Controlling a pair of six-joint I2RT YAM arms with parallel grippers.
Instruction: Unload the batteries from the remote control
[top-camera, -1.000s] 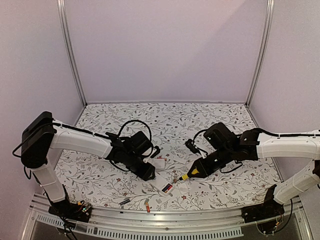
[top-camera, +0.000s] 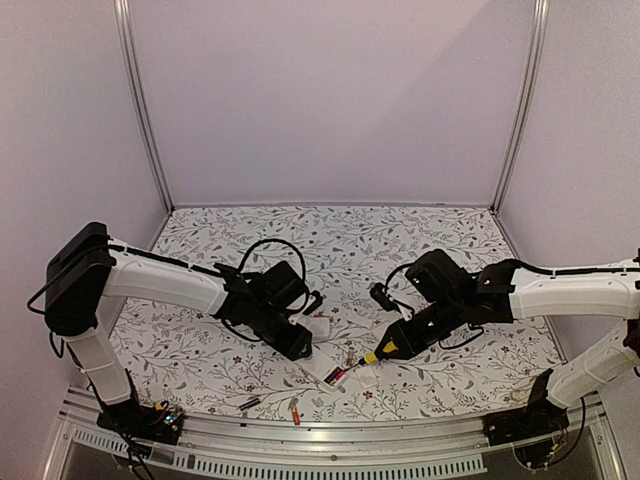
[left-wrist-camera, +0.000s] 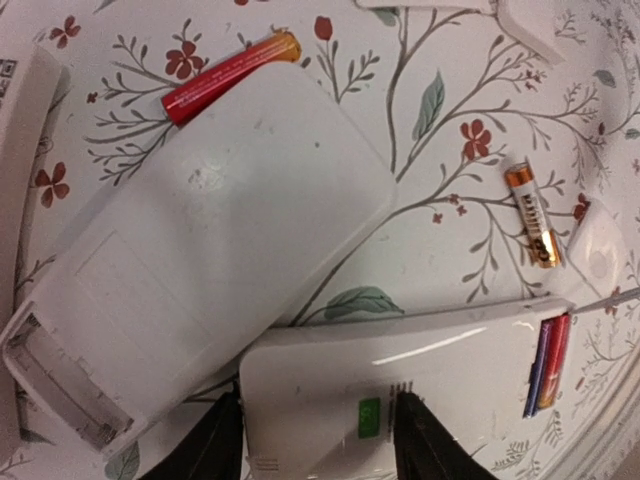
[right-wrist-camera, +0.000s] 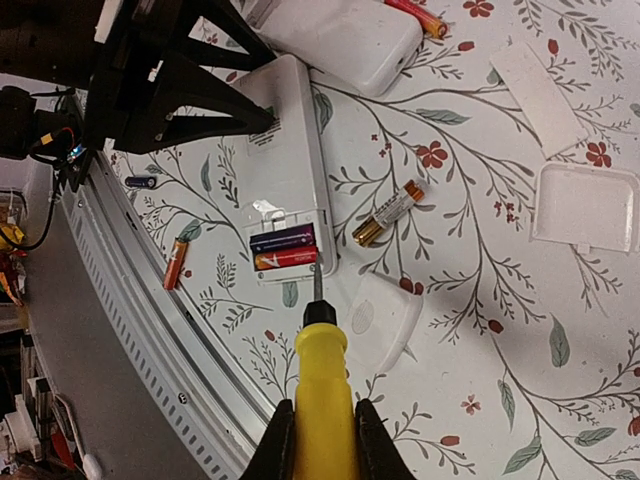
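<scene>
A white remote (right-wrist-camera: 285, 150) lies with its battery end exposed, holding a purple battery (right-wrist-camera: 280, 238) and a red battery (right-wrist-camera: 285, 259). My left gripper is around the remote's other end, its fingers part open at the body. My right gripper is shut on a yellow-handled screwdriver (right-wrist-camera: 322, 370), whose metal tip reaches the edge of the battery compartment beside the red battery. A loose battery (right-wrist-camera: 388, 212) lies beside the remote; an orange one (right-wrist-camera: 175, 264) and a dark one (right-wrist-camera: 141, 182) lie near the front edge.
Another white remote (left-wrist-camera: 200, 220) lies beside a red battery (left-wrist-camera: 225, 80). White covers (right-wrist-camera: 585, 208) and a small white piece (right-wrist-camera: 385, 322) lie nearby. The metal table edge (top-camera: 330, 431) runs along the front; the back of the table is clear.
My right gripper with the screwdriver has shifted slightly toward the front, at the remote's battery end. The left arm is nearly unmoved.
</scene>
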